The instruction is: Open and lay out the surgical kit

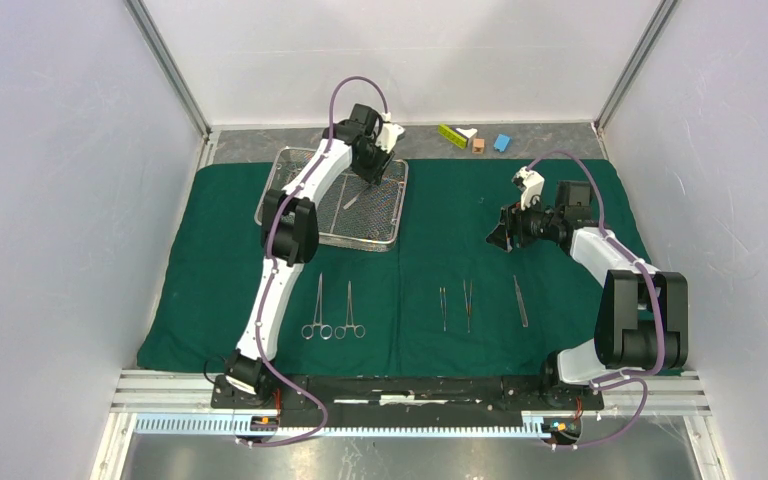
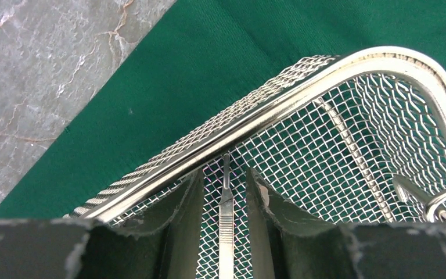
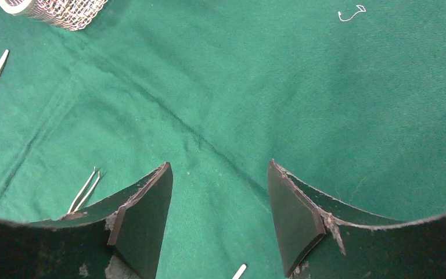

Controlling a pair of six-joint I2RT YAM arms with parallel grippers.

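A wire mesh tray (image 1: pixel 362 243) stands at the left of the green cloth, with one slim scalpel handle (image 2: pixel 226 232) lying in it. Over the tray is my left gripper, part open, a finger on either side of the handle and a gap showing at each side. Two ring-handled clamps (image 1: pixel 320 310) lie on the cloth in front of the tray. Farther right lie two tweezers (image 1: pixel 468 305) and a slim metal instrument (image 1: pixel 521 302). My right gripper hovers over bare cloth, its fingers wide apart and nothing between them.
A yellow-green box (image 1: pixel 453 136), a small brown block (image 1: pixel 478 146) and a blue block (image 1: pixel 502 142) sit on the grey strip at the back. A bit of white thread (image 3: pixel 352 13) lies on the cloth. Between tray and right arm the cloth is clear.
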